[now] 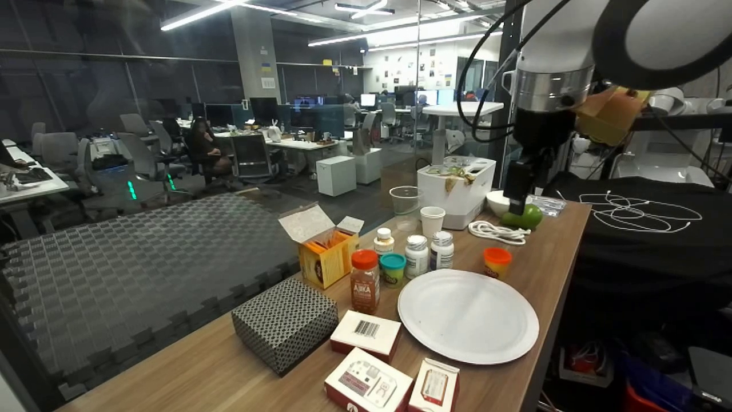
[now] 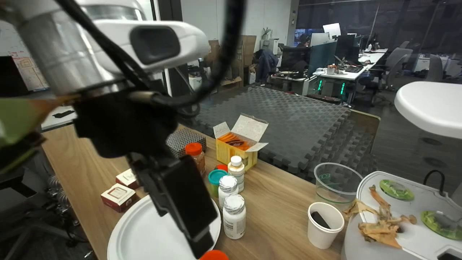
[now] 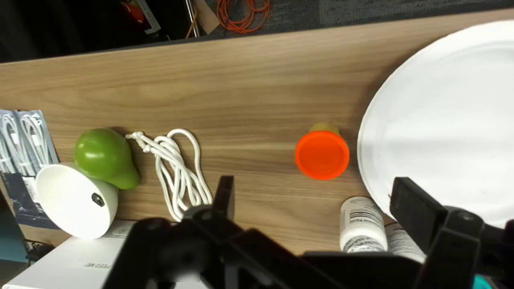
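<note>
My gripper is open above the table, its two black fingers wide apart in the wrist view with nothing held between them. Beyond the gap, down on the wood, stands a small tub with an orange lid [image 3: 321,155]. It is just beside the rim of a large white plate [image 3: 436,115]. In exterior view 1 the gripper [image 1: 519,206] hangs high over the table, overlapping the green pear-shaped fruit [image 1: 530,217] from that angle. A bundle of white rope [image 3: 180,178] lies left of the tub in the wrist view.
White pill bottles [image 1: 416,256], a teal-lidded tub [image 1: 392,269], a red-capped jar [image 1: 365,281] and an open yellow box [image 1: 323,264] crowd the window side. A white bowl [image 3: 72,201] and a white appliance [image 1: 453,192] stand at the far end. Bare wood lies between rope and tub.
</note>
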